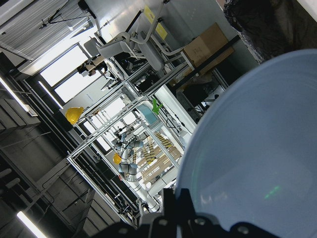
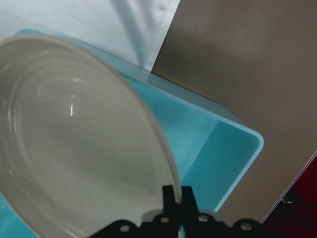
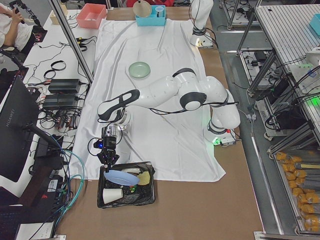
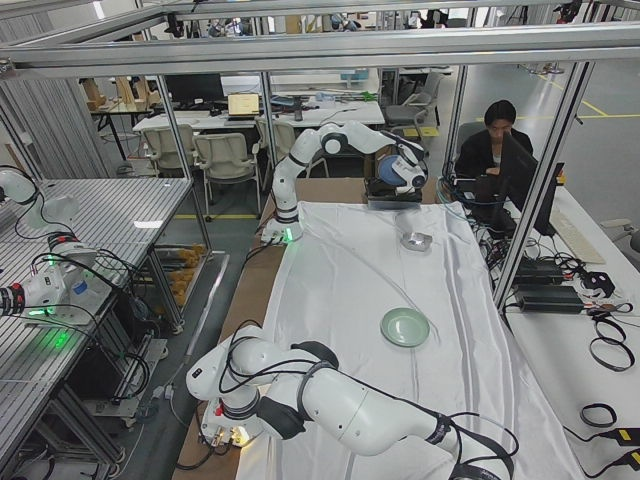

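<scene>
My left gripper (image 3: 107,166) is shut on the rim of a blue plate (image 3: 123,178), tilted above a black-lined bin (image 3: 135,199); the plate fills much of the left wrist view. At the far end, my right gripper is shut on the rim of a cream plate (image 2: 84,144), held over a light blue bin (image 2: 223,163). A green plate (image 3: 139,69) lies on the white cloth. A metal bowl (image 4: 416,241) stands near the left arm, mostly hidden in the camera left view.
The black-lined bin holds a white item and several other small items. A cup (image 3: 160,11) stands in the blue bin. A pink bin (image 3: 91,17) is on the side table, beside cables and a monitor (image 3: 17,130). Much of the cloth is clear.
</scene>
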